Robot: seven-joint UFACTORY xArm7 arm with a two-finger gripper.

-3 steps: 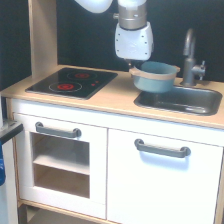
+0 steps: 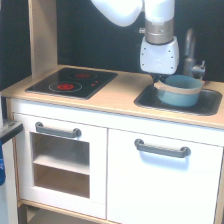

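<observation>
A blue-grey pot [image 2: 180, 92] with a light wooden-looking handle is at the sink [image 2: 208, 104], its body over the basin. Whether its base touches the basin floor cannot be told. My gripper [image 2: 158, 79], under a white hand, is at the pot's left side, where the handle is. Its dark fingers are small against the dark wall, but they appear shut on the pot's handle.
The grey faucet [image 2: 190, 50] rises just behind the pot. To the left is a black stove top [image 2: 72, 82] with red rings. Bare wooden counter [image 2: 119, 92] lies between stove and sink. Below are white cabinet doors [image 2: 160, 180] with dark handles.
Hand and pot have moved together to the right and somewhat down, from over the sink's left part to over its middle, in front of the faucet.
</observation>
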